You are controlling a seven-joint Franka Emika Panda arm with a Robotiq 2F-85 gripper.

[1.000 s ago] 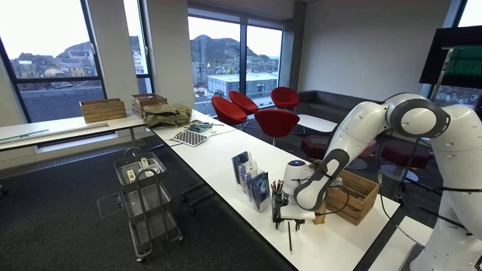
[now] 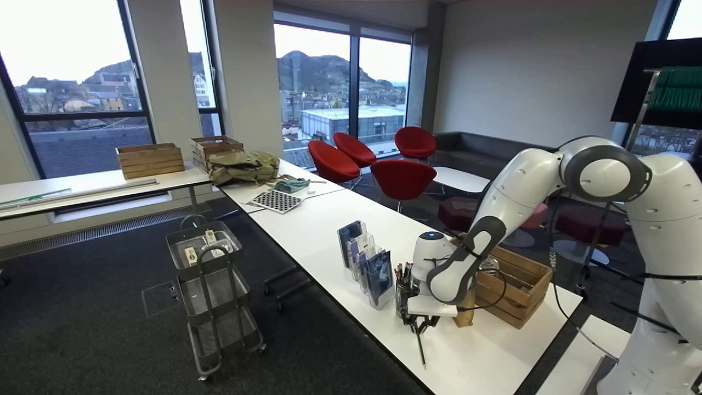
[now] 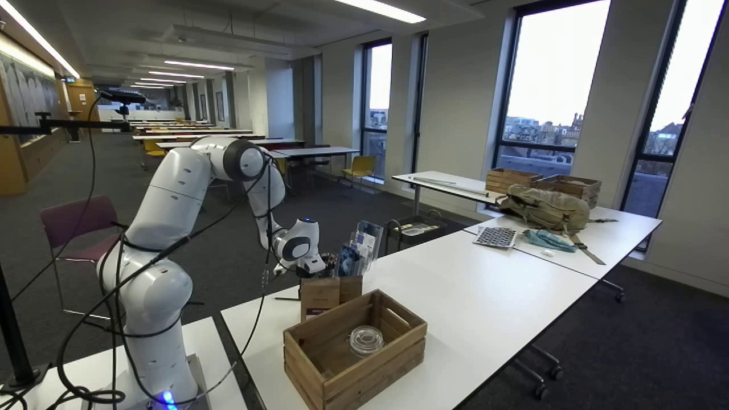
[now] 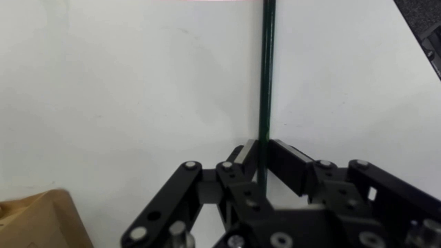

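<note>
A thin dark green pencil (image 4: 267, 74) runs between the fingertips of my gripper, which is shut on it just over the white table. In exterior view 1 the pencil (image 2: 421, 349) points from the gripper (image 2: 419, 322) toward the front of the table. Its tip seems close to the tabletop; whether it touches I cannot tell. Behind the gripper stands a pencil holder with several pencils (image 2: 404, 273), partly hidden by the hand. Exterior view 2 shows the pencil (image 3: 287, 298) as a short dark line beside a paper bag.
Clear leaflet stands (image 2: 368, 266) are left of the hand. A brown paper bag (image 3: 319, 296) stands close to it, by a wooden crate (image 3: 372, 341) with a glass container (image 3: 366, 340) inside. The table's edge (image 4: 417, 39) shows at upper right in the wrist view. Open tabletop lies around the pencil.
The gripper was open above the pencil, its fingers on either side. Now the fingers have come together on the pencil, and the hand has shifted only slightly.
</note>
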